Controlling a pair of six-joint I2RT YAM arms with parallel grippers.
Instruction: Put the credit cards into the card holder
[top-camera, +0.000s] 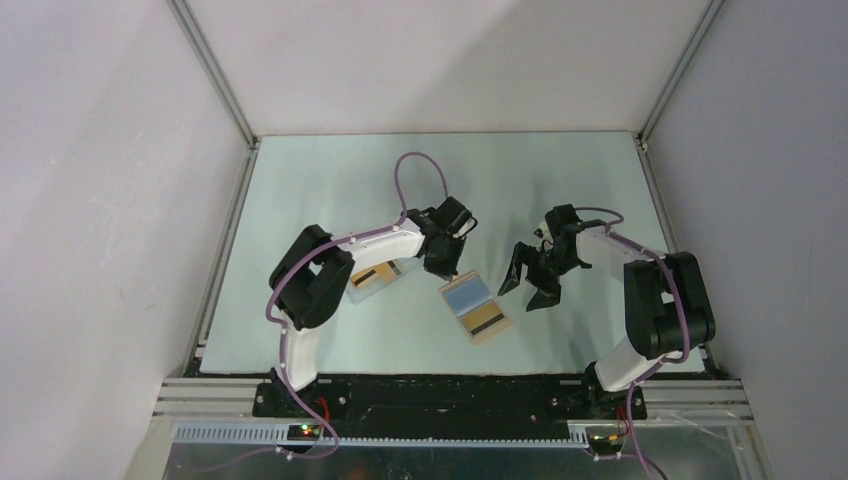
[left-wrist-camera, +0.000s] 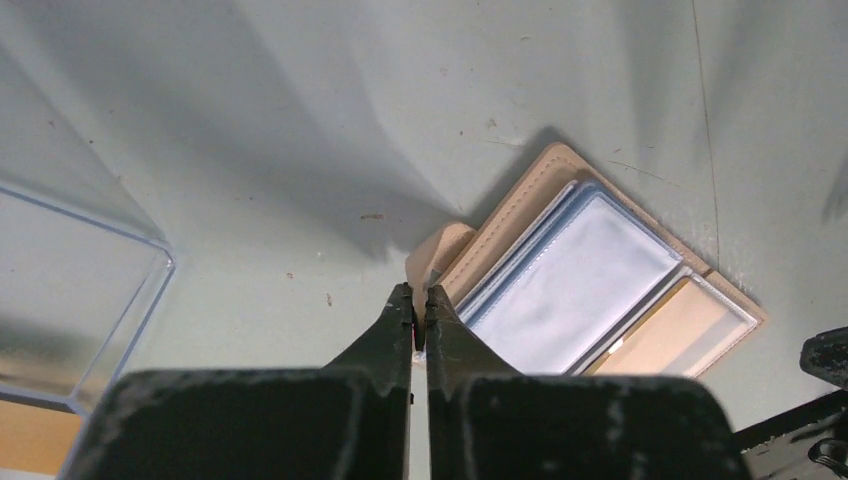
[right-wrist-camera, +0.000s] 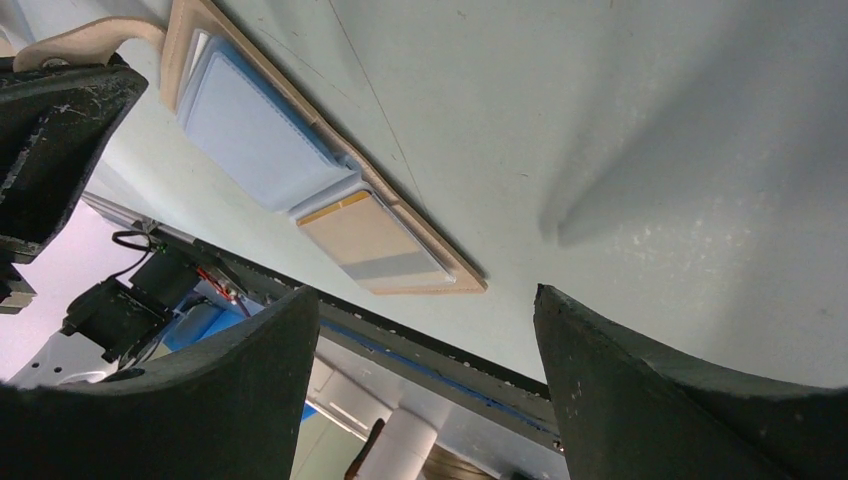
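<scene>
The tan card holder (top-camera: 475, 308) lies flat at the front centre, with a blue sleeve (left-wrist-camera: 570, 280) and a gold card (right-wrist-camera: 370, 240) in its pockets. My left gripper is shut on the holder's narrow strap (left-wrist-camera: 437, 255) at its upper corner. A clear case (left-wrist-camera: 80, 300) holding gold cards (top-camera: 372, 275) lies to the left, partly under the left arm. My right gripper stands open to the right of the holder, nothing between its fingers.
The back of the white table (top-camera: 330, 170) is clear, as is the front left. Both arms occupy the middle sides, close to the holder.
</scene>
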